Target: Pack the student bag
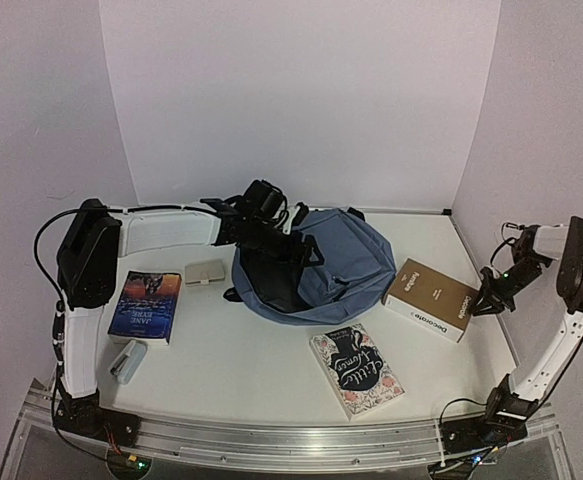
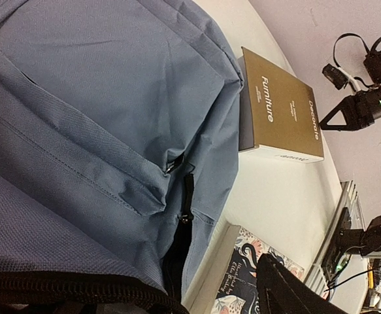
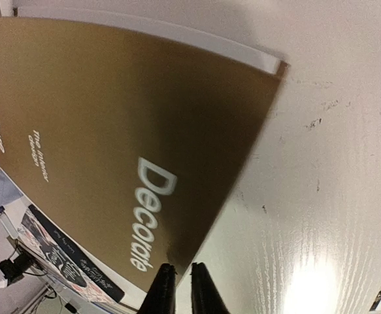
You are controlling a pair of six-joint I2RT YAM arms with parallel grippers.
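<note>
The grey-blue bag (image 1: 356,255) lies mid-table with its dark opening to the left. Over that opening is my left gripper (image 1: 309,233), open. In the left wrist view one finger (image 2: 283,288) shows past the black zipper edge (image 2: 79,282), which hides the other side. A thick brown "Furniture / Decorate" book (image 1: 431,298) lies right of the bag, almost touching it. Against its right end is my right gripper (image 1: 489,297); in the right wrist view its fingers (image 3: 166,281) are nearly together, with no object between them. The Little Women book (image 1: 357,368) lies in front of the bag.
At the left are the Jane Eyre book (image 1: 145,307), a small beige case (image 1: 205,272) and a white-grey stapler-like item (image 1: 128,361). Walls close in behind and on both sides. Bare table lies left of Little Women.
</note>
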